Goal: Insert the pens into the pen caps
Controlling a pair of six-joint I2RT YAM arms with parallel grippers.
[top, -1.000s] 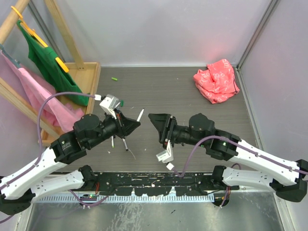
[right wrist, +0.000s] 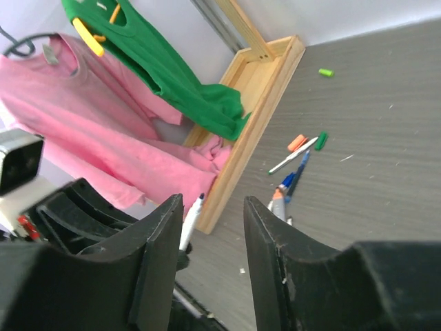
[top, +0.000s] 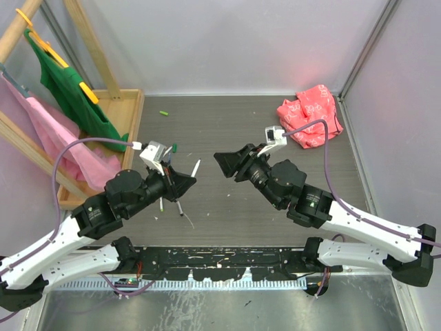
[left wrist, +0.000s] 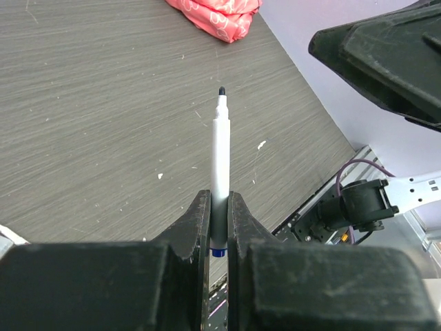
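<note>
A white pen (left wrist: 220, 148) with a bare black tip and a blue end stands out from my left gripper, which is shut on its lower part. From above, the same pen (top: 196, 169) leans up and right. My right gripper (top: 222, 164) hovers to the right of it, apart from the pen. In the right wrist view my right gripper is open and empty, and the pen's tip shows beyond its left finger. Loose caps lie on the table: an orange cap (right wrist: 297, 143), a green cap (right wrist: 321, 141) and a light green cap (right wrist: 326, 72).
A white pen (right wrist: 293, 155), a blue pen (right wrist: 298, 176) and other pieces lie near the wooden rack (right wrist: 238, 162) with hanging clothes. A red cloth bundle (top: 310, 116) sits at the back right. Mid-table is clear.
The left gripper and its pen shifted slightly left and down.
</note>
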